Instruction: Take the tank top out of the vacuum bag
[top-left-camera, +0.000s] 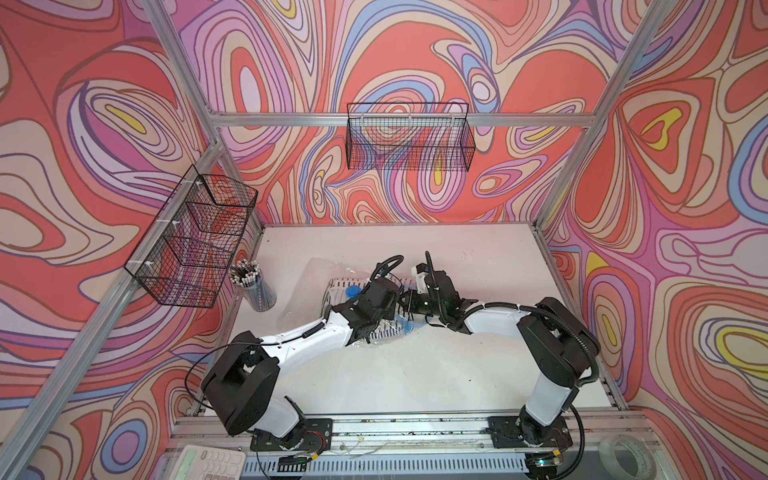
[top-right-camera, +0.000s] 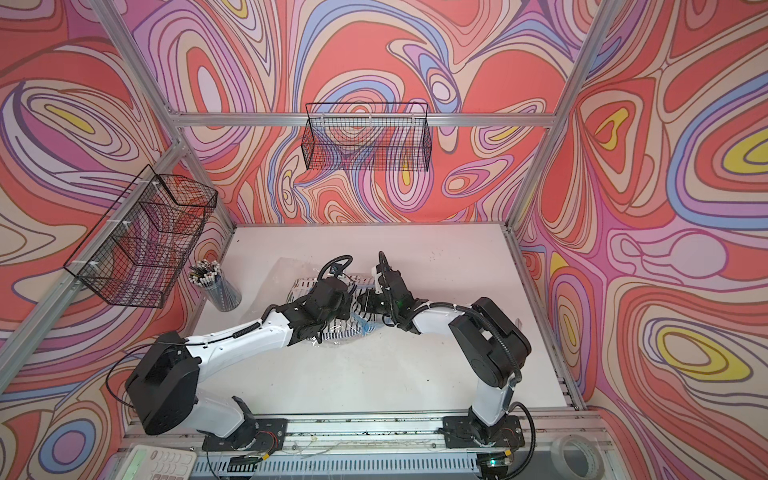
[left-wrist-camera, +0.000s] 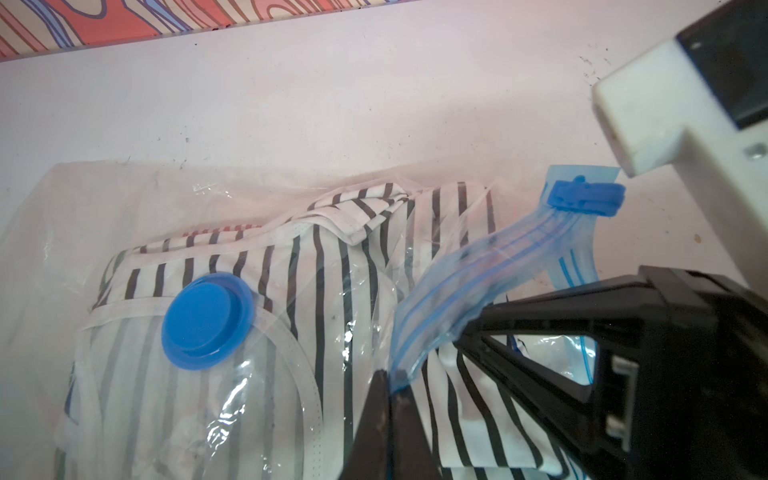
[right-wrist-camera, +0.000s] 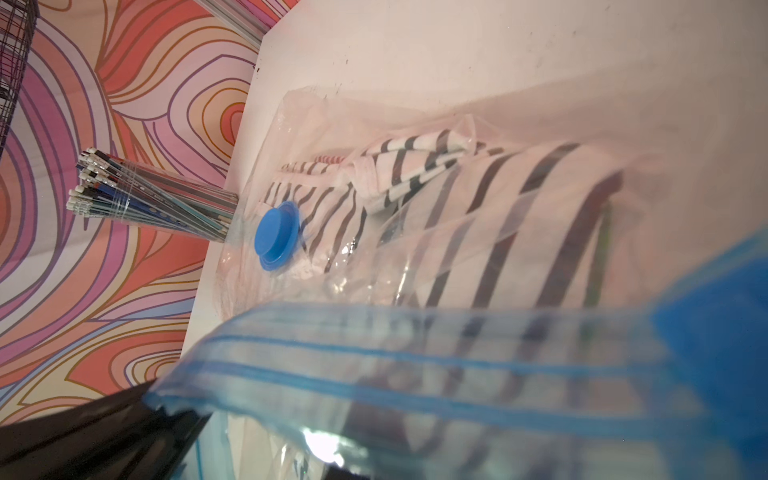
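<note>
The clear vacuum bag (left-wrist-camera: 48, 264), with a round blue valve (left-wrist-camera: 204, 316), lies on the table with the striped tank top (left-wrist-camera: 320, 288) inside. Its blue zipper strip (left-wrist-camera: 480, 280) rises at the right end, with a blue slider (left-wrist-camera: 584, 197). My left gripper is shut on the zipper strip at the bottom of the left wrist view. My right gripper is shut, its tips beside that strip just right of the left fingertips; nothing clear shows between its fingers.
A clear holder of pencils (top-left-camera: 254, 289) stands at the table's left. Wire baskets (top-left-camera: 409, 144) hang on the back and left frame. The white table (top-left-camera: 472, 368) is free in front, behind and to the right.
</note>
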